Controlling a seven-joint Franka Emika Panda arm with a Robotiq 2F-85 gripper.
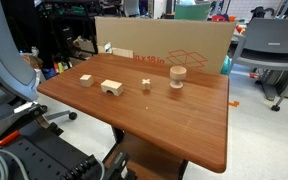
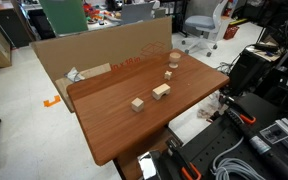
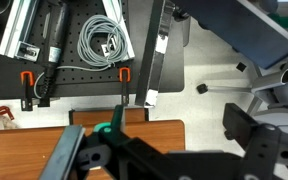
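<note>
Several pale wooden pieces stand apart on the brown table (image 1: 189, 115). Leftmost in the first exterior view is a small cube-like block (image 1: 86, 81); beside it lies a longer block with a notch (image 1: 112, 88). Farther right come a small cross-shaped piece (image 1: 146, 84) and a round, wider-topped piece (image 1: 177, 76). The second exterior view shows the same cube-like block (image 2: 137, 104) and round piece (image 2: 175, 58). In the wrist view my gripper is open, its dark fingers wide apart and nothing held. None of the wooden pieces shows there.
A cardboard panel (image 1: 164, 40) stands along the table's far side. The black robot bench (image 3: 84, 85) carries a coiled cable (image 3: 104, 40) and orange-handled clamps. A grey chair (image 1: 269, 45) stands beyond. The table's front right corner is clear.
</note>
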